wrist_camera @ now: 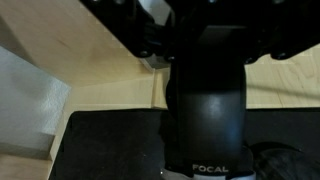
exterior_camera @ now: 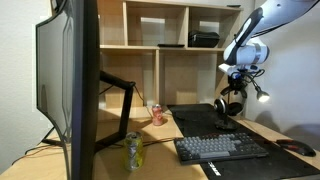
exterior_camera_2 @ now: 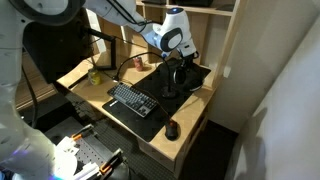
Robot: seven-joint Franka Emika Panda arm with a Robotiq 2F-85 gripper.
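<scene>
Black headphones [exterior_camera: 234, 104] hang beneath my gripper [exterior_camera: 238, 84] at the right rear of the desk, above the dark mat. Seen from close up in the wrist view, the padded black headband [wrist_camera: 210, 120], lettered FOCAL, runs up between the dark fingers of my gripper, which is shut on it. Exterior view 2 shows the headphones [exterior_camera_2: 186, 76] just under the arm, close to a dark upright object [exterior_camera_2: 168, 80]. Whether they touch it I cannot tell. The exact contact at the fingertips is dark and partly hidden.
A keyboard [exterior_camera: 220, 148] and a mouse [exterior_camera_2: 172, 130] lie on the black mat in front. One yellow-green can [exterior_camera: 134, 150] and one red can [exterior_camera: 157, 115] stand left of the mat. The large monitor [exterior_camera: 82, 90] is on the left; wooden shelves [exterior_camera: 140, 75] rise behind.
</scene>
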